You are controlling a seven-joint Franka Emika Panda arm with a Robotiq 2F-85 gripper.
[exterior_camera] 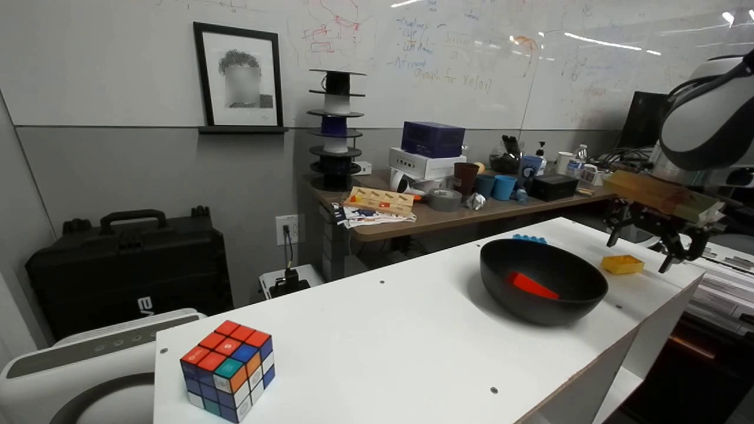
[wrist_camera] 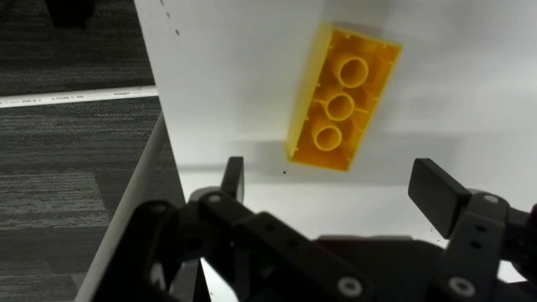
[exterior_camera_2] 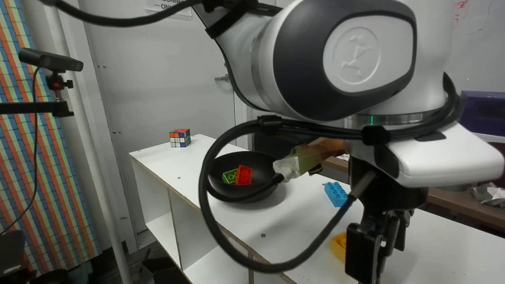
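Note:
A yellow brick (wrist_camera: 340, 107) lies with its hollow, three-tubed underside up on the white tabletop (exterior_camera: 339, 339). My gripper is open above the table, its fingers (wrist_camera: 436, 196) wide apart with nothing between them. In the wrist view the brick sits ahead of the fingertips, clear of both. A black bowl (exterior_camera: 544, 311) stands nearby, with a red brick (exterior_camera_2: 244, 175) and a green brick (exterior_camera_2: 229, 177) inside. Behind the bowl in exterior view 1 is a blue brick (exterior_camera_2: 335, 194), lying on the table.
A Rubik's cube (exterior_camera: 227, 367) sits at the table's far end from my arm. The table edge (wrist_camera: 161, 100) runs close beside the yellow brick, with floor beyond. Bare tabletop stretches between bowl and cube. A cluttered brown desk (exterior_camera: 382, 229) stands behind.

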